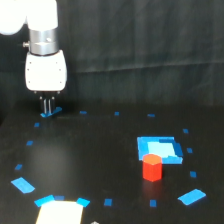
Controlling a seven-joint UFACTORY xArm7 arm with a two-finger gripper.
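Note:
A red block (152, 172) stands on the black table at the right of the camera view. Its top overlaps the near edge of a blue tray (173, 160), which has a white area inside. At the far left my gripper (46, 104) hangs from the white arm, well away from the block and the tray. Its fingers look small and dark against the backdrop, so how far apart they stand is hard to read. No object shows between them.
Small blue marks dot the table. Larger light-blue strips lie at left (23, 185) and right (192, 197). A pale object (60, 213) sits at the bottom edge, partly cut off. The middle of the table is free.

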